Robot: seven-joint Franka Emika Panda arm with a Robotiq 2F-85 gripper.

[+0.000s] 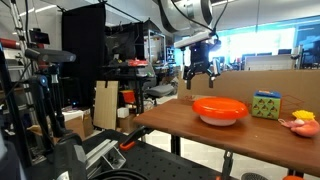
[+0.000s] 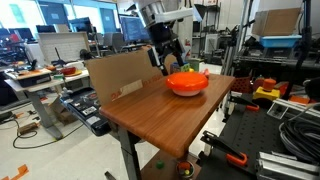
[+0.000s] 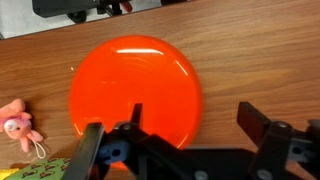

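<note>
A round, glossy orange-red dish or lid [image 3: 135,85] sits on the wooden table, with a paler bowl-like body [image 1: 222,121] under its rim. It fills much of the left and middle of the wrist view. My gripper is above the table with its fingers [image 3: 258,124] spread wide and nothing between them. From the side, the gripper [image 1: 199,84] hangs well clear of the orange dish, above its left part. In the second exterior view the orange dish [image 2: 187,81] lies just right of and below the gripper.
A green and yellow box [image 1: 266,105] stands behind the dish, and a pink soft toy [image 3: 17,123] lies nearby. Bare wooden table [image 2: 160,122] stretches across the near side. A cardboard-coloured panel [image 2: 122,75] stands along one edge.
</note>
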